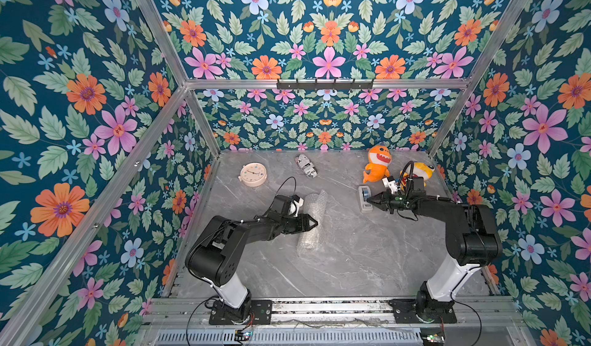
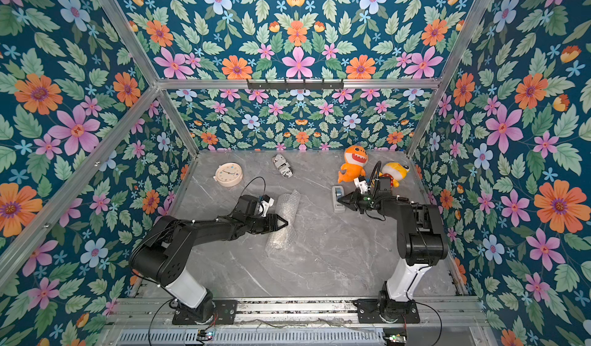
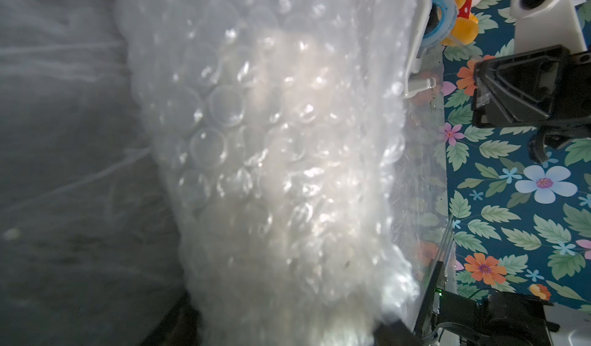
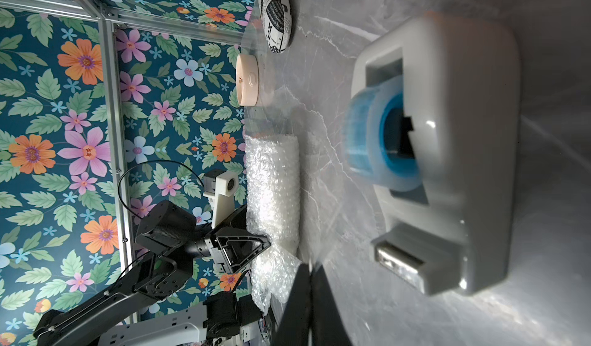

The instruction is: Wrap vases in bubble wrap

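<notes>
A long roll of bubble wrap [image 1: 312, 238] lies left of centre on the table, with a pale shape showing through it in the left wrist view. My left gripper [image 1: 308, 223] is shut on it, its fingers mostly hidden by the wrap. My right gripper is shut at the tape dispenser [image 4: 480, 143], which holds a blue roll [image 4: 381, 130]. A thin clear strip, apparently tape, runs from the roll to my right fingertips.
A pink clock [image 1: 252, 174], a patterned shoe-like object [image 1: 306, 166], an orange shark plush [image 1: 376, 164] and a yellow plush [image 1: 423, 169] stand at the back. The front table [image 1: 363, 266] is clear.
</notes>
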